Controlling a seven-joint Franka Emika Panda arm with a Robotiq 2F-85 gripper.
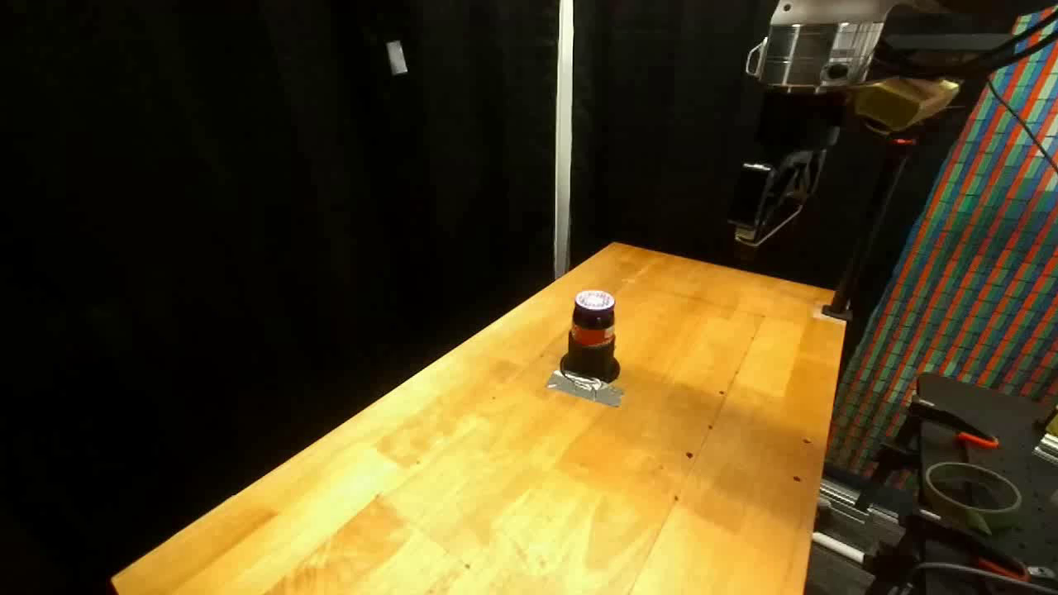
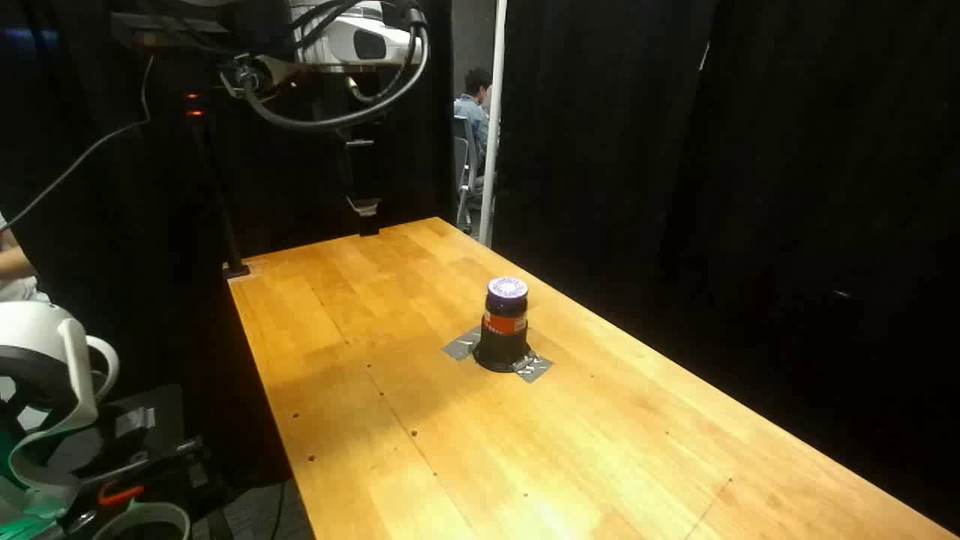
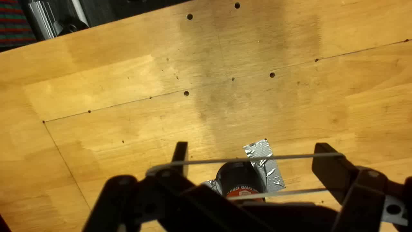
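Note:
A dark jar (image 1: 593, 319) with a pale patterned lid and an orange-red label stands upright in a black round holder (image 1: 592, 359) on the wooden table. Silver tape (image 2: 535, 367) fixes the holder's base to the tabletop. High above the table's far end hangs my gripper, well clear of the jar. Its two black fingers are wide apart in the wrist view, with thin bands stretched across and no object held. Below them shows part of the jar's label (image 3: 243, 191); the gripper's body hides the remainder.
Bare wooden tabletop (image 1: 476, 476) surrounds the holder. At the table's edge rises a thin black post (image 1: 869, 233). Beside the table, a dark cart (image 1: 977, 426) carries a tape roll (image 1: 972, 487) and tools. Black curtains (image 2: 765, 162) hang along the other side.

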